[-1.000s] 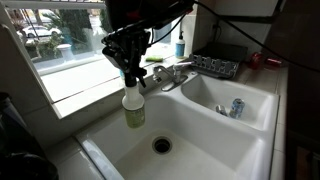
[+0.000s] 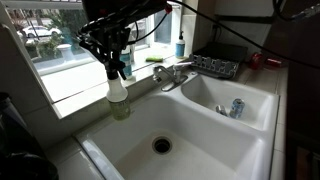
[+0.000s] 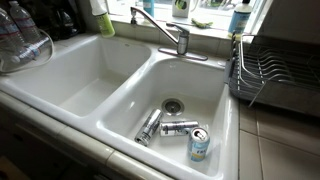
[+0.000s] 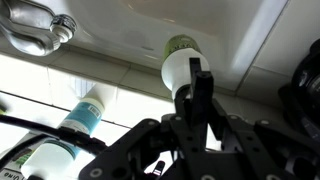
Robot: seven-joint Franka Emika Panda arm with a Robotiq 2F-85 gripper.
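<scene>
A bottle (image 2: 118, 98) with a white top and greenish contents is held in the air by my gripper over the sink's back left edge in exterior view 1. Just above it, my gripper (image 2: 115, 74) points down with its fingertips at the bottle's top. Seen from the wrist, the white bottle top (image 4: 183, 68) lies right under the dark fingers (image 4: 201, 88), with some green showing beyond it. How far the fingers stand apart is hidden. Exterior view 2 has the bottle (image 3: 105, 22) held up in the air behind the left basin.
A white double sink (image 2: 185, 140) fills the middle; its left basin is empty. Several cans (image 3: 198, 145) lie or stand in the other basin. The faucet (image 2: 172, 76) is right of the bottle. A dish rack (image 3: 280, 70) stands beyond the sink.
The bottle and my gripper have moved left and back, from over the left basin to the ledge by the window. In the last second they shifted only slightly.
</scene>
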